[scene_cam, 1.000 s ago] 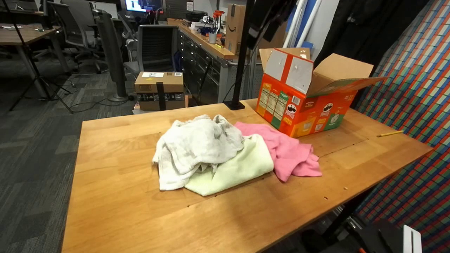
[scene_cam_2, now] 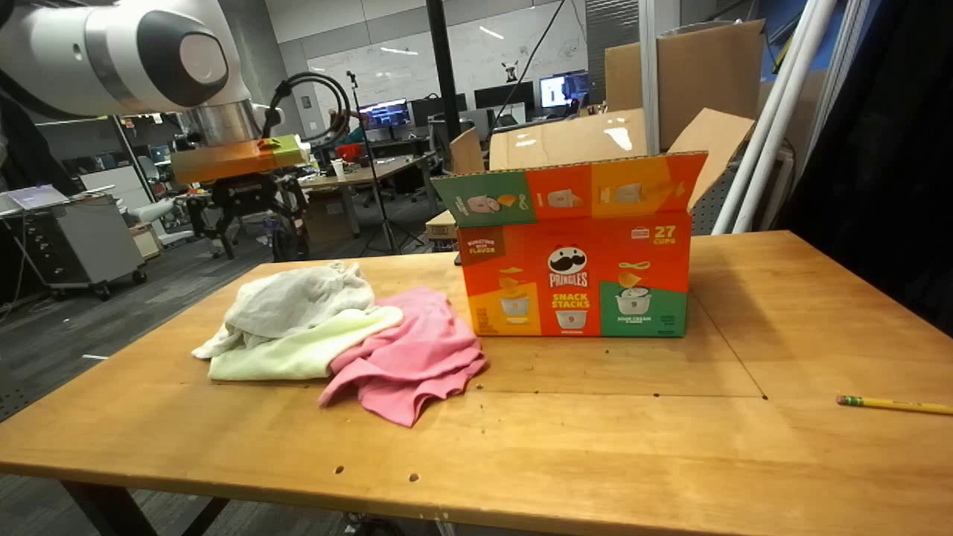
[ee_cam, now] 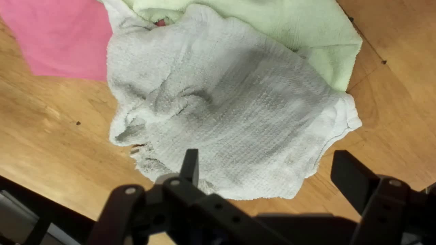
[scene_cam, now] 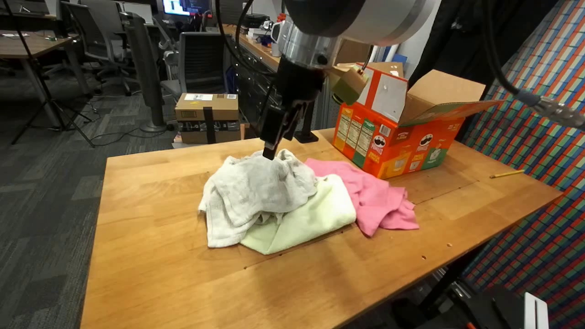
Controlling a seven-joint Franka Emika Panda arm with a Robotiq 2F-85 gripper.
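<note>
A greyish-white cloth (scene_cam: 257, 186) lies crumpled on top of a pale green cloth (scene_cam: 310, 222), and a pink cloth (scene_cam: 378, 200) spreads out beside them, partly covered. In the wrist view the white cloth (ee_cam: 245, 110) fills the middle, with the green cloth (ee_cam: 298, 24) and the pink cloth (ee_cam: 61, 36) toward the top. My gripper is open above the white cloth's near edge, its two black fingers wide apart and nothing gripped between them. From the second exterior view, the gripper (scene_cam_2: 250, 237) hangs higher than the cloth pile, clear of it.
An open orange Pringles box (scene_cam_2: 576, 268) with raised flaps stands on the table beside the pile. A yellow pencil (scene_cam_2: 893, 406) lies near the table's edge. Bare tabletop (scene_cam: 181, 279) surrounds the pile at the front and left.
My arm has come down from the top of the first exterior view and moved left, so the gripper now hangs over the white cloth. The cloths and box have not moved.
</note>
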